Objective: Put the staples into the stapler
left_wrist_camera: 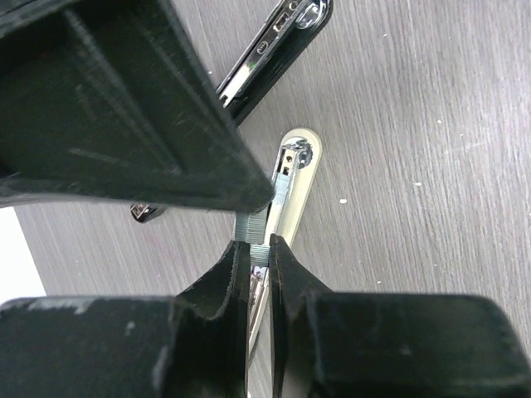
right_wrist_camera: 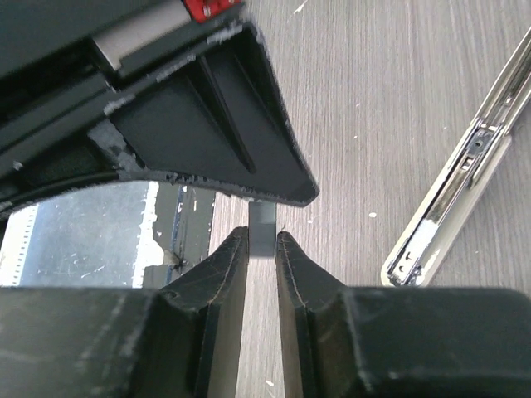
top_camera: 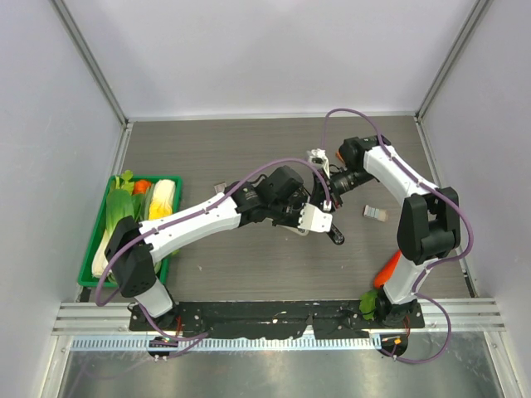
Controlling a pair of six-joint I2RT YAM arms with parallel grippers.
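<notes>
A short grey staple strip [left_wrist_camera: 260, 256] is pinched at the tips of my left gripper, which is shut on it. From the other side, my right gripper has its fingertips on either side of a grey staple strip [right_wrist_camera: 262, 225]; whether they touch it is unclear. Both grippers are close together over the table. Below them lies a cream stapler, its metal channel exposed, and the same stapler [right_wrist_camera: 456, 195] shows at right in the right wrist view. In the top view the arms hide most of this.
A black stapler [left_wrist_camera: 286, 50] lies beside the cream one. Small staple strips [top_camera: 375, 213] rest at the right of the table. The green vegetable basket [top_camera: 84, 269] stands at left, and a carrot [top_camera: 387, 269] lies at right. Table room is free in front.
</notes>
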